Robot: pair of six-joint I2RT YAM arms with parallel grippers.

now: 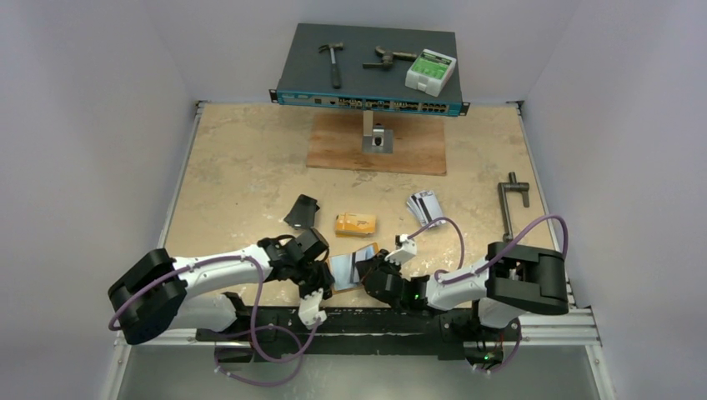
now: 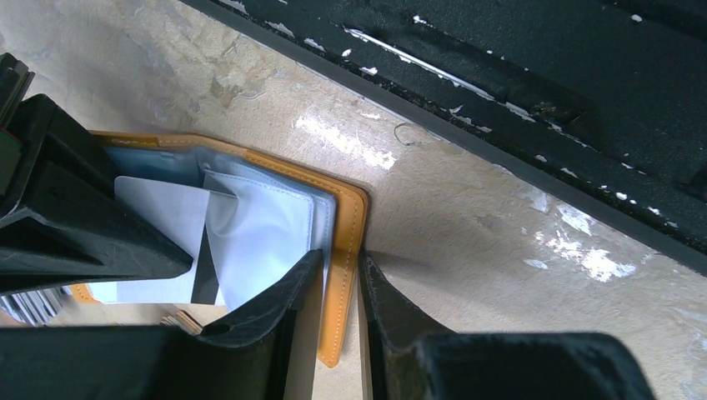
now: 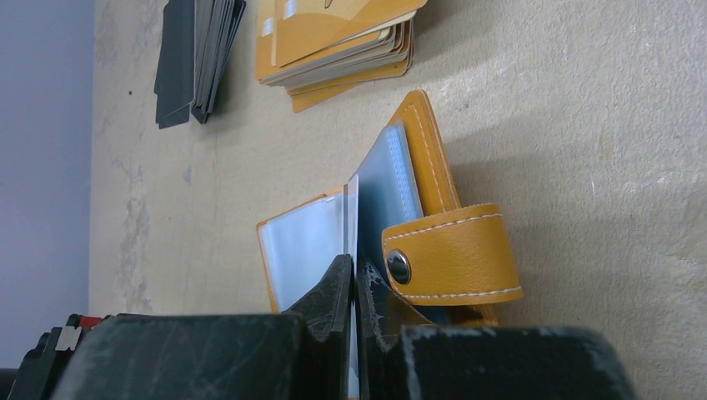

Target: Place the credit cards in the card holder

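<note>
The tan card holder point(image 1: 342, 271) lies unfolded near the front edge, its pale clear pockets point(image 2: 265, 225) showing. In the left wrist view, my left gripper straddles the holder's end edge, with a narrow gap showing beside the tan rim. My right gripper is shut on a thin white card point(image 3: 351, 212), seen edge-on between its fingers. From the left wrist, that card point(image 2: 162, 200) shows a black stripe and meets the pocket's mouth; whether its edge is inside I cannot tell. The holder's strap with a snap point(image 3: 454, 254) stands up beside my right fingers.
Beyond the holder sit a stack of yellow cards point(image 1: 356, 224), a pile of black cards point(image 1: 302, 212) and fanned white cards point(image 1: 426, 208). A metal tool point(image 1: 506, 208) lies far right. Table space behind the card piles holds a wooden board with a metal bracket.
</note>
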